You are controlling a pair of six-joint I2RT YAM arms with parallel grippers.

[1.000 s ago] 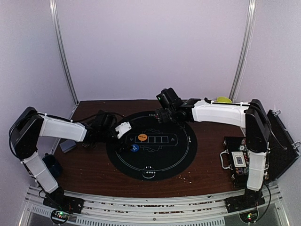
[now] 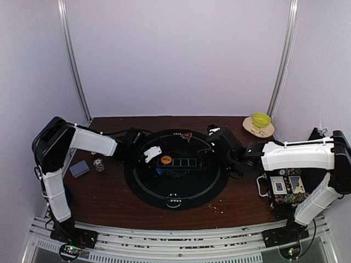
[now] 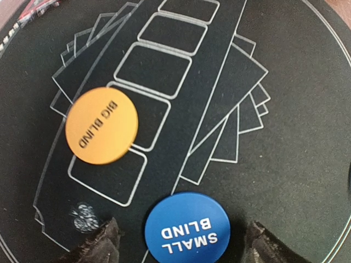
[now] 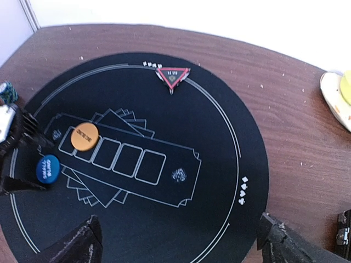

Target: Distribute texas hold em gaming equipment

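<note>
On the round black poker mat (image 2: 173, 201), the blue SMALL BLIND disc (image 3: 187, 227) lies flat near the printed card strip. My left gripper is open around it, with a gap showing between the disc and each finger. The orange BIG BLIND disc rests across the printed card boxes, also seen as a disc (image 4: 85, 136) in the right wrist view. My right gripper stands open and empty over the right part of the mat. A red-edged triangular marker (image 4: 173, 75) sits at the mat's far edge.
At the right is an open case (image 2: 281, 192) holding cards and chips. A plate (image 2: 252, 129) with a green bowl (image 2: 261, 119) stands back right. At the left lie a blue box (image 2: 79, 169) and a chip stack (image 2: 98, 164). The mat's front half is mostly clear.
My right gripper has come from the mat's far edge toward the front and right. The left arm has shifted slightly right, and the blue disc has stayed about where it was.
</note>
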